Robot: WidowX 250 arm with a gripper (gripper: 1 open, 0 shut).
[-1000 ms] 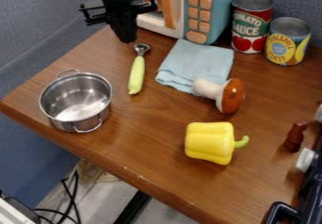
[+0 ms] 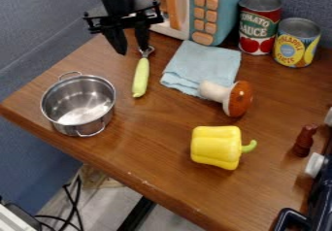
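Observation:
My black gripper hangs at the upper left above the table, its fingers pointing down just above and to the left of the top end of a peeler-like utensil, which has a pale green handle and lies upright in the view on the wood. The fingers look apart, with nothing visible held between them. A steel pot is at the left, a light blue cloth at the center back, a mushroom at its lower edge, and a yellow bell pepper at the lower right.
A toy microwave, red can and yellow can stand at the back. A small brown bottle and black appliance line the right edge. The table's middle is clear.
The gripper has moved down and slightly right toward the top of the green-handled utensil, and its fingers show lower. The objects on the table look unchanged.

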